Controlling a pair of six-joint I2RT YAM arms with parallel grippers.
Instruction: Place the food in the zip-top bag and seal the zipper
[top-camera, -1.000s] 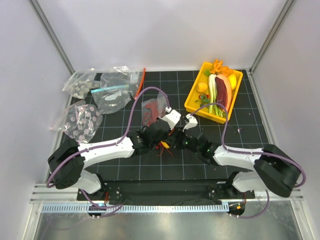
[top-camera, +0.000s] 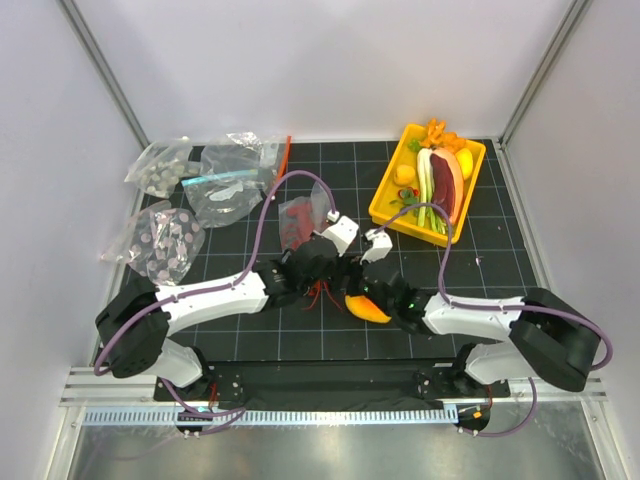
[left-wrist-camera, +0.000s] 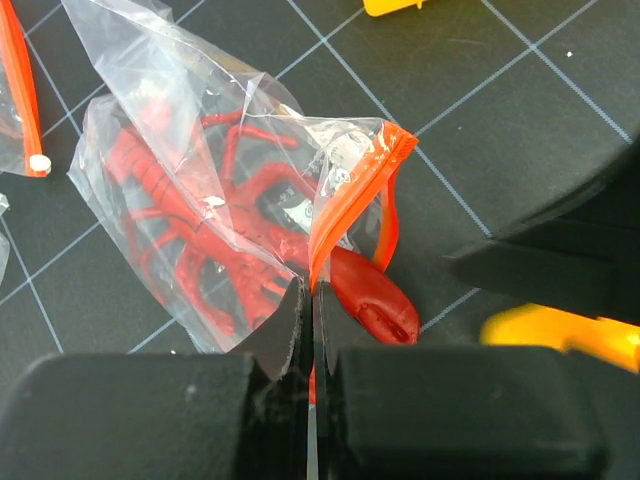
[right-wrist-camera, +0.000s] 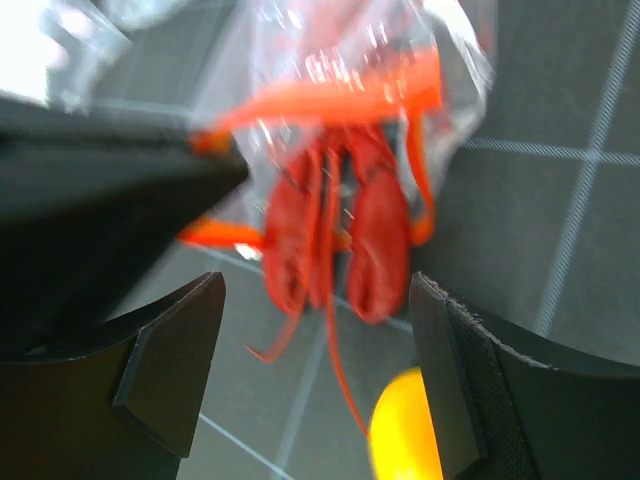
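Note:
A red toy lobster (left-wrist-camera: 215, 235) lies mostly inside a clear zip bag (left-wrist-camera: 95, 155); its claws (right-wrist-camera: 380, 230) and antennae stick out of the mouth. The bag's orange zipper (left-wrist-camera: 350, 200) gapes around the claws. My left gripper is shut on the zipper edge, with a thin orange strip between its fingertips. On the mat to the front right of the mouth is a yellow-orange food piece (top-camera: 367, 309), partly behind a right finger in the right wrist view. My right gripper is open, its fingers apart in front of the claws, nothing visibly gripped.
At the back right stands a yellow tray (top-camera: 382, 205) holding vegetables and fruit. Several other bags, such as a filled bag (top-camera: 165, 240), lie at the left. Both grippers are very close together mid-table. The mat's front left is clear.
The yellow-orange piece, earlier between the grippers by the bag mouth, now lies toward the front right on the mat. My right arm has shifted; the left has stayed nearly still.

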